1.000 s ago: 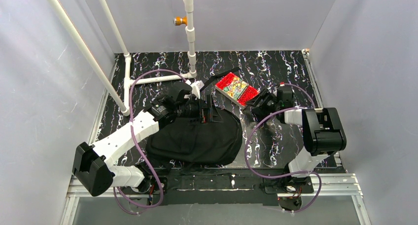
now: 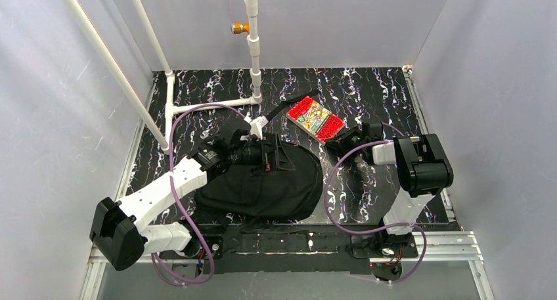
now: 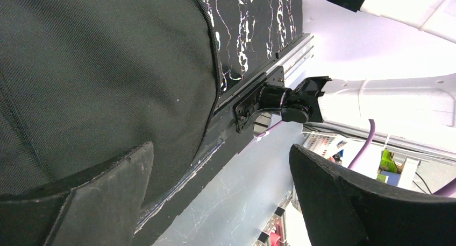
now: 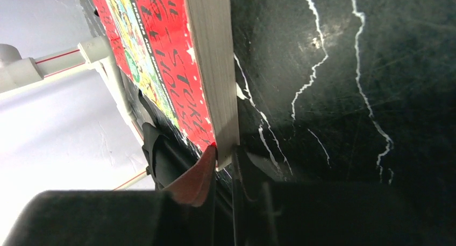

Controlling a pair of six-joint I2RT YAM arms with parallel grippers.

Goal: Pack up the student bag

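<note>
A red book with a colourful middle band [image 2: 315,118] lies on the dark marble table, its page edge [image 4: 212,68] running down to my right gripper [image 2: 330,142]. In the right wrist view that gripper's fingertips [image 4: 208,165] are at the book's near corner, close together; whether they grip it is unclear. A black bag [image 2: 259,195] lies flat at the front left with its strap reaching up beside the book. My left gripper [image 2: 279,162] is open above the bag [image 3: 97,84], with nothing between its fingers.
A white pipe frame [image 2: 210,105] stands at the back left with an orange fitting [image 2: 240,28]. Grey walls enclose the table on the sides and back. Bare table lies behind and right of the book.
Over the last second both arms have shifted, the right one leftward to the book's corner, the left one slightly down and left. The book looks unmoved.
</note>
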